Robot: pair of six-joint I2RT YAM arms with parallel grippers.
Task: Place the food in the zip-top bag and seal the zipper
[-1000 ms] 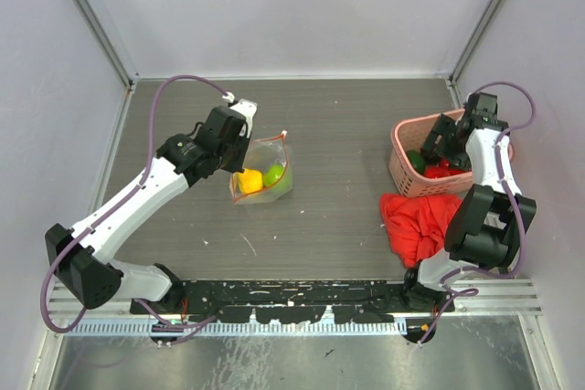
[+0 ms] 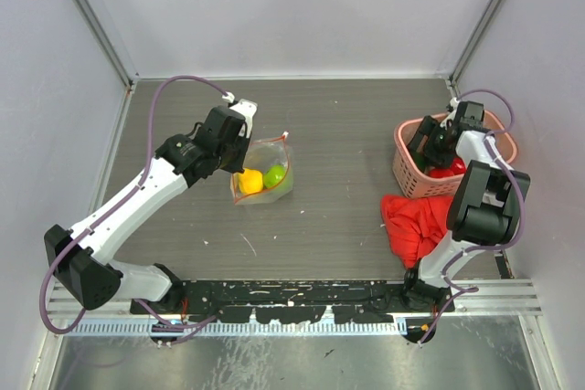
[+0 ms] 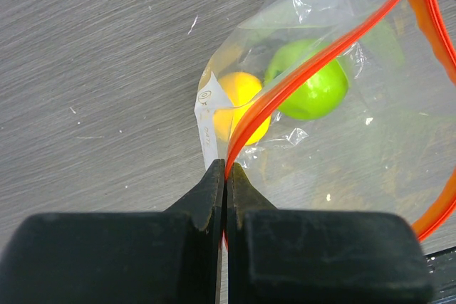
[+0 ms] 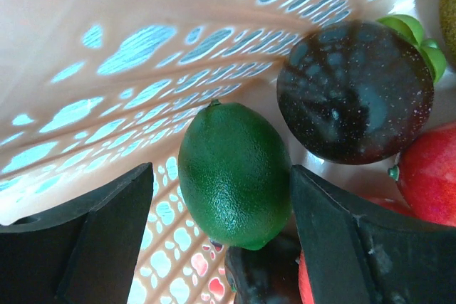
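The clear zip top bag with an orange-red zipper stands mouth open on the table, holding a yellow fruit and a green fruit. My left gripper is shut on the thin zipper edge of the bag. Inside the pink basket, my right gripper is open, its fingers on either side of a dark green fruit. The right fingertip lies close against that fruit; whether it touches cannot be told.
Around the green fruit in the basket lie a dark purple fruit, a red one and another dark item. The perforated basket wall is close on the left. A red cloth lies in front of the basket; mid-table is clear.
The right arm has shifted a little to the left within the basket, over the dark green fruit. The basket has shifted slightly. My left arm and the bag stay where they were.
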